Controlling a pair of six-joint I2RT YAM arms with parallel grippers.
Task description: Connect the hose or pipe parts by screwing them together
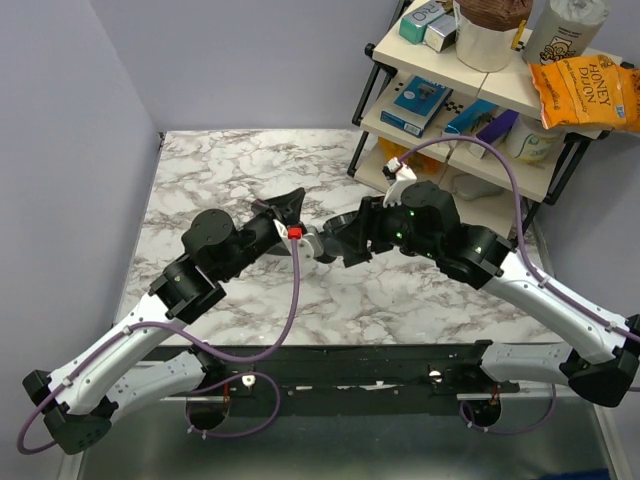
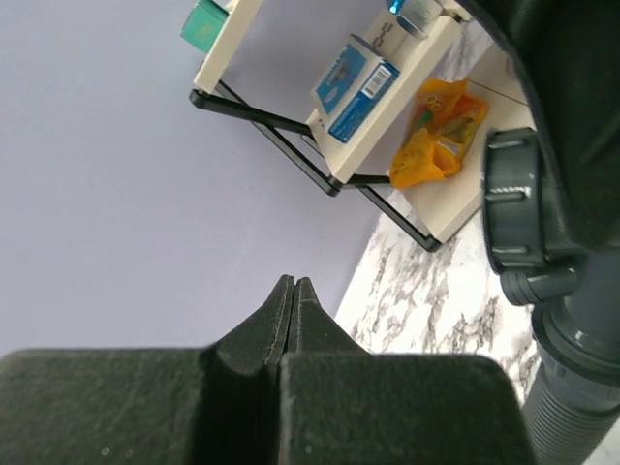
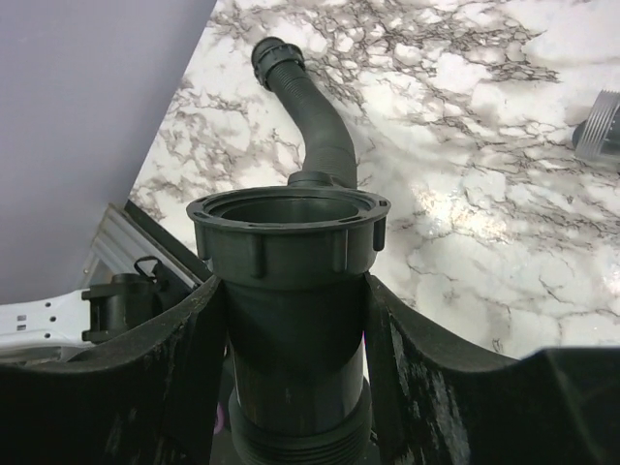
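My right gripper is shut on a dark, wide-mouthed cylindrical fitting (image 3: 295, 254). From it a ribbed black hose (image 3: 320, 126) runs to a ringed end (image 3: 278, 60) in the right wrist view. In the top view the two grippers are close together at mid-table, the fitting between them and partly hidden by the arms. My left gripper is shut, nothing visible between its fingertips, beside the fitting and ribbed hose (image 2: 572, 407) in the left wrist view. A clear threaded piece (image 3: 599, 126) lies at the right edge of the right wrist view.
A shelf (image 1: 460, 70) of boxes, cans and bags stands at the back right. Walls bound the marble table (image 1: 200, 170) at the left and back; its back-left area is clear. The table's front edge lies beneath the arms.
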